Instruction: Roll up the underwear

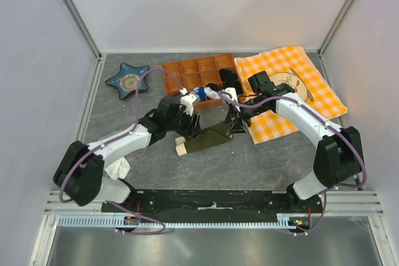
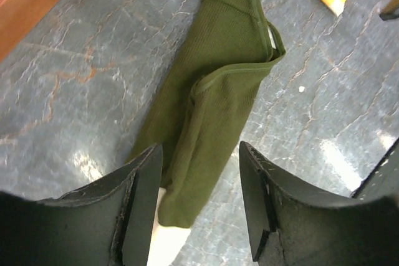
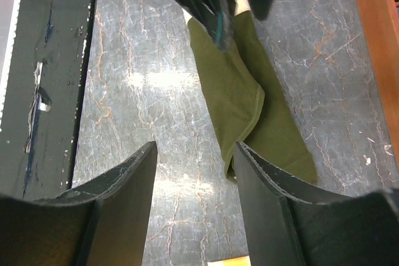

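Observation:
The olive-green underwear (image 1: pixel 211 139) lies on the grey table as a long, slanted strip, its cream waistband (image 1: pixel 181 149) at the left end. In the left wrist view, one side of the underwear (image 2: pixel 218 98) is folded lengthwise over the rest. My left gripper (image 1: pixel 194 130) is open above the waistband end, its fingers parted with no cloth held. At the right end, my right gripper (image 1: pixel 235 131) is also open, nothing gripped between its fingers. One of its fingertips (image 3: pixel 244 157) overlaps the cloth edge in the right wrist view; whether they touch cannot be told.
Behind the underwear stands an orange-brown compartment box (image 1: pixel 199 66) holding dark, blue and white cloths. A yellow checked cloth (image 1: pixel 268 128) bears a plate on the right. A star-shaped blue dish (image 1: pixel 128 81) and a white cloth (image 1: pixel 117 169) are on the left. Table in front is clear.

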